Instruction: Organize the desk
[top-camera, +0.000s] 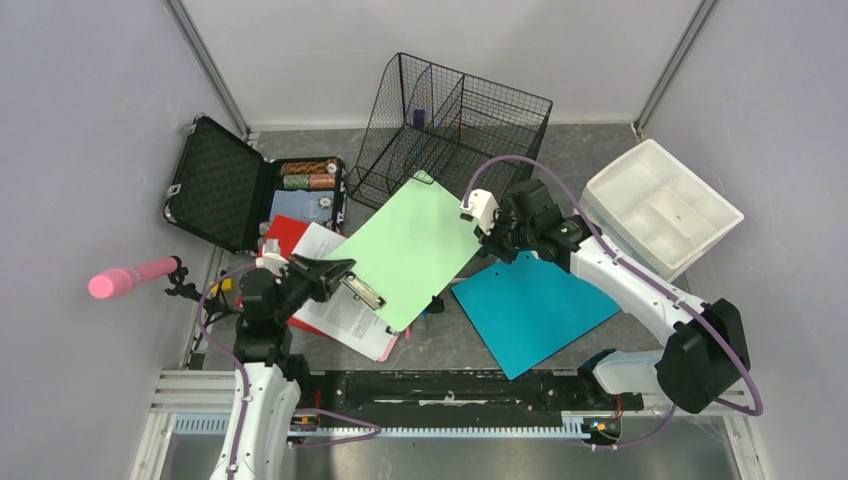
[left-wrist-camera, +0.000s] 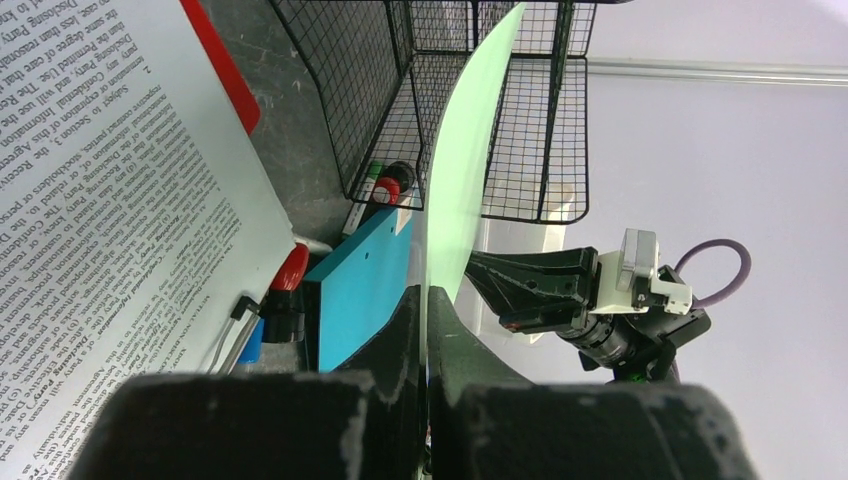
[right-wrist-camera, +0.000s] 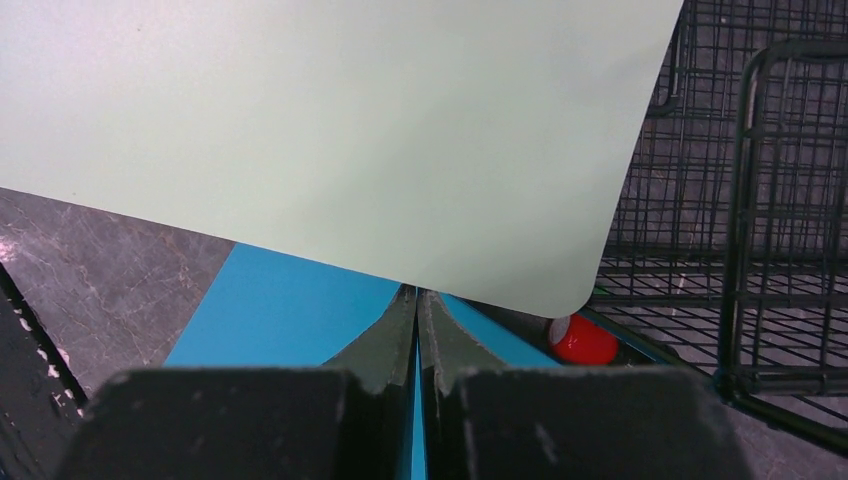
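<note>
A light green clipboard (top-camera: 415, 245) with a metal clip is held tilted above the desk. At its clip-end side my left gripper (top-camera: 348, 270) is shut on the edge, and in the left wrist view the board (left-wrist-camera: 465, 170) rises edge-on from between the fingertips. My right gripper (top-camera: 482, 238) is shut by the opposite edge, where its tips (right-wrist-camera: 417, 289) are close to the board's rim. Below, a blue board (top-camera: 535, 305) lies flat on the desk at the right. Printed papers (top-camera: 345, 310) over a red folder (top-camera: 290, 232) lie at the left, partly hidden by the left arm.
A black wire rack (top-camera: 480, 95) with dividers stands at the back, close behind the clipboard's far corner. An open black case (top-camera: 215, 185) sits at the left and a white compartment tray (top-camera: 665, 205) at the right. Small items, one a red-capped thing (right-wrist-camera: 585, 340), lie near the rack.
</note>
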